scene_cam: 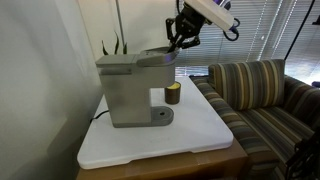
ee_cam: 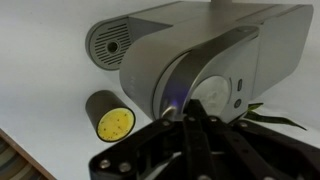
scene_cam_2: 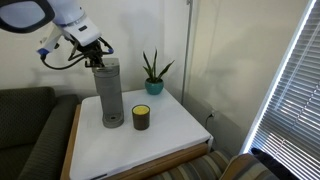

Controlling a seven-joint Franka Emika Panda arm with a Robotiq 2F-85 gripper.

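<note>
A grey pod coffee maker [scene_cam: 128,95] stands on the white table, its drip tray [ee_cam: 108,42] facing the front. My gripper [scene_cam: 173,46] is at the front top edge of the machine's head. In the wrist view the gripper is shut, its tips close against the round-ended lid [ee_cam: 215,85]; nothing shows between them. Exact contact is hard to tell, as is whether the lid is slightly raised. Beside the machine stands a dark mug [scene_cam_2: 141,118] with a yellow inside.
The white tabletop [scene_cam: 205,130] is clear in front of the machine. A potted plant [scene_cam_2: 154,80] stands behind it, near the wall. A striped sofa [scene_cam: 250,90] lies beyond the table.
</note>
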